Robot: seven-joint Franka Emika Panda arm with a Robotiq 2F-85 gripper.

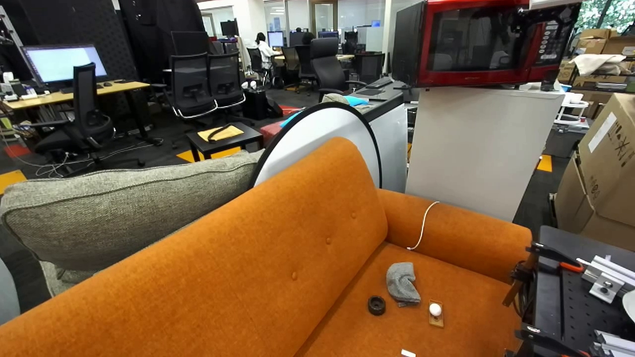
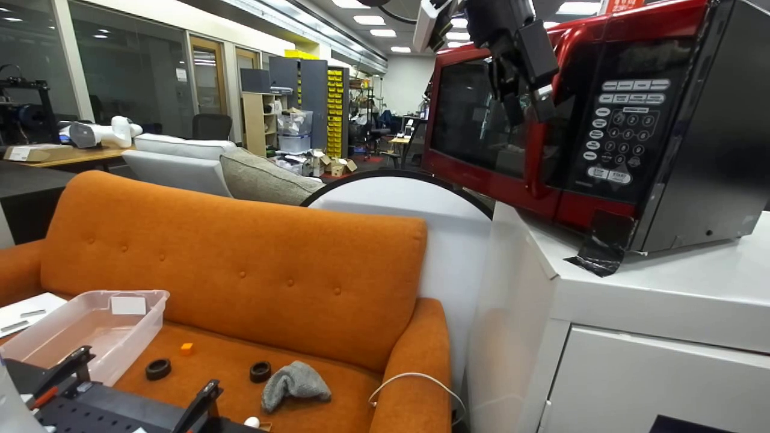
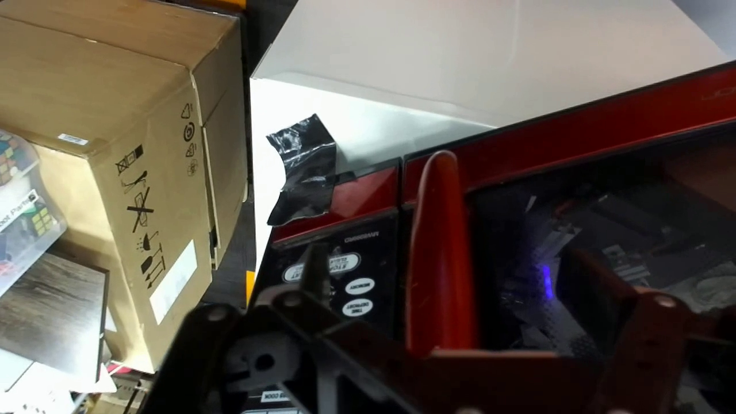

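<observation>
The red microwave (image 2: pixel 469 169) stands on a white cabinet, its door closed flush with the front. Its upright red handle (image 3: pixel 441 255) lies between the two spread fingers of my gripper in the wrist view. One finger (image 3: pixel 315 269) is over the keypad side and the other over the dark door window. The fingers are open, and I cannot tell whether either finger touches the handle. From the second exterior view, the gripper (image 2: pixel 529 108) hangs close in front of the upper handle. Only part of it shows in the first exterior view, against the microwave front.
Black tape (image 2: pixel 603 245) sits at the microwave's lower corner on the white cabinet (image 2: pixel 649 285). Below is an orange sofa (image 2: pixel 238 245) with a grey cloth (image 2: pixel 296 382), black rings and a clear bin (image 2: pixel 137 339). Cardboard boxes (image 3: pixel 89 89) stand beside the cabinet.
</observation>
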